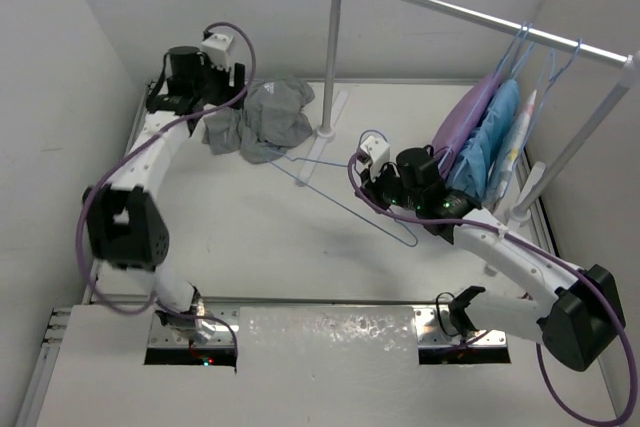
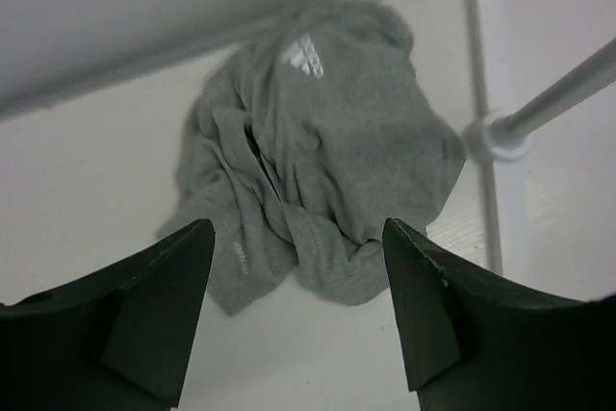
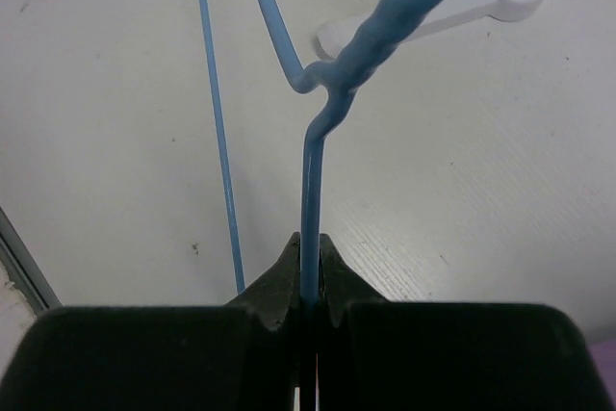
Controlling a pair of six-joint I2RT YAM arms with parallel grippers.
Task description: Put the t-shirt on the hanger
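Note:
A crumpled grey t-shirt with a small white logo lies at the back left of the table. In the left wrist view, the same shirt is ahead of my left gripper, whose fingers stand wide apart with only air between them. From above, the left gripper shows just beside and above the cloth. My right gripper is shut on the wire of the blue hanger, near its hook. The hanger's long bar stretches left, its far end close to the shirt.
A metal garment rack spans the right side; its left post rises beside the shirt. Hung on it at right are purple, blue and patterned garments. The front left of the table is bare.

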